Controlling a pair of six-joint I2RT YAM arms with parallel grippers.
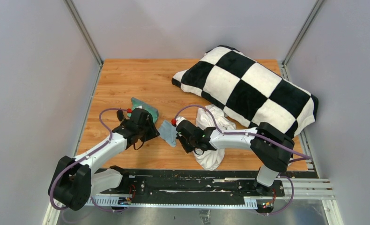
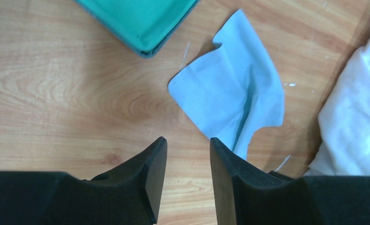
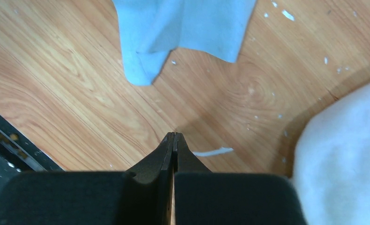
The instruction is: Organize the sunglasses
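The light blue cleaning cloth (image 1: 167,133) lies creased on the table between my two grippers. In the right wrist view my right gripper is shut with bare wood around its tips, and the cloth (image 3: 188,28) lies clear ahead of them. My left gripper stands open, its fingers empty; the cloth (image 2: 234,84) spreads just beyond the right finger. A green open case (image 2: 145,18) with a dark rim is at the top of the left wrist view. In the top view the left arm partly covers that case (image 1: 144,106). Dark sunglasses (image 1: 120,115) seem to lie left of it, partly hidden.
A white cloth (image 1: 210,159) lies crumpled beneath the right arm. The big checkered pillow (image 1: 248,86) fills the back right. Bare table (image 1: 136,77) is free at the back left, and the black rail (image 1: 188,180) runs along the front edge.
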